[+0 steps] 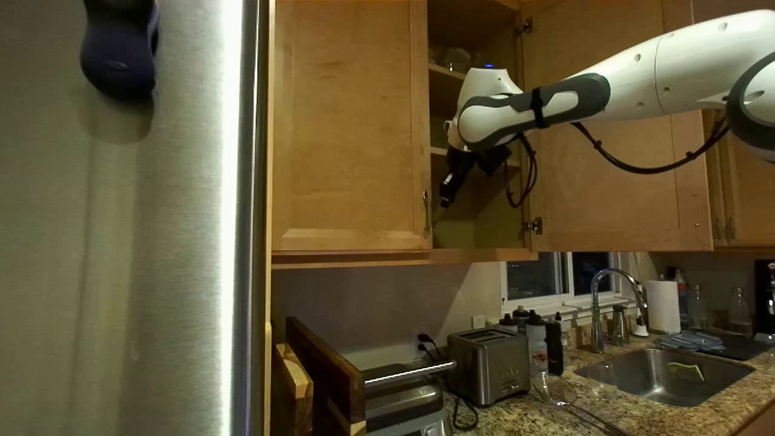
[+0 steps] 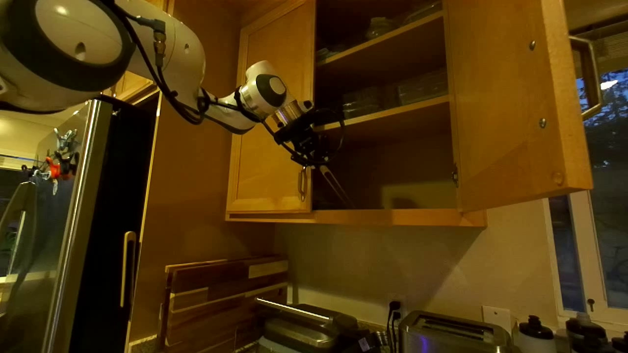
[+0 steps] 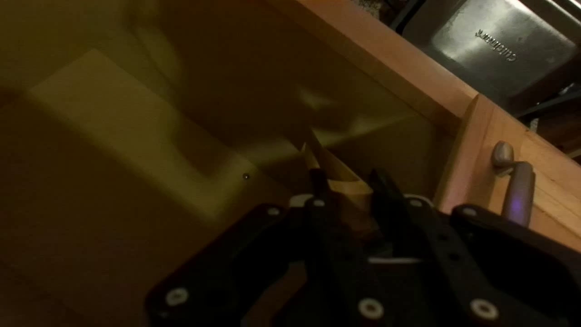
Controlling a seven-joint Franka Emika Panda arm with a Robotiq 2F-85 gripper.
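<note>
My gripper is inside the open side of the wall cabinet, near its left edge. It is shut on a long, thin, tan strip, which slants down toward the cabinet floor. In the wrist view the strip sticks out between the dark fingers, its far end in shadow. Whether that end touches the cabinet floor I cannot tell. From the other exterior view the gripper shows just right of the closed left door's handle, and the strip is hard to make out.
The closed left door borders the opening closely. The right door stands wide open. Glassware sits on an upper shelf. The lowest compartment looks mostly clear. Below are a toaster and cutting boards.
</note>
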